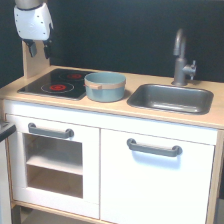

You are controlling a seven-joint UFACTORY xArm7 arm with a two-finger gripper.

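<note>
A blue-grey pot [104, 86] stands upright on the wooden counter, at the right edge of the black stovetop [52, 84]. High in the upper left of the camera view is my white gripper [39, 48], with dark fingers pointing down. Its fingers look spread apart, and nothing shows between them. It hangs above and behind the stovetop, well to the left of the pot and not touching it. The pot's inside is mostly hidden by its rim.
A metal sink [172, 98] with a tall grey faucet [180, 58] fills the right of the counter. Below are an oven-like cabinet door [54, 165] with a dark handle and a plain white door [150, 185]. Bare counter separates pot and sink.
</note>
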